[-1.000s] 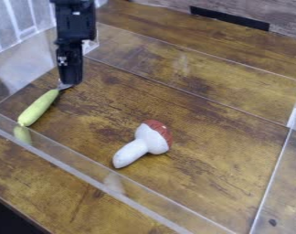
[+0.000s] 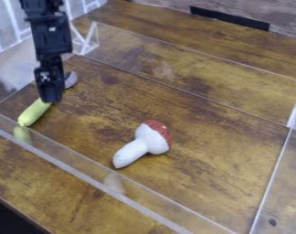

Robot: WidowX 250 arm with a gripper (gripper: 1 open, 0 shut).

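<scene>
My black gripper [image 2: 49, 90] hangs open at the upper left, its fingertips low over a pale yellow-green elongated object [image 2: 35, 112] lying at the left of the wooden surface, partly behind the fingers. A small grey piece shows just right of the fingers. Whether the fingertips touch the object is unclear. A toy mushroom [image 2: 144, 143] with a white stem and red-and-white cap lies on its side near the middle.
Clear low walls [image 2: 114, 185] border the wooden area in front, at left and at right. The back and right of the wooden surface [image 2: 212, 82] are free.
My gripper has come down toward the yellow-green object, now covering part of its upper end. The mushroom has stayed in place.
</scene>
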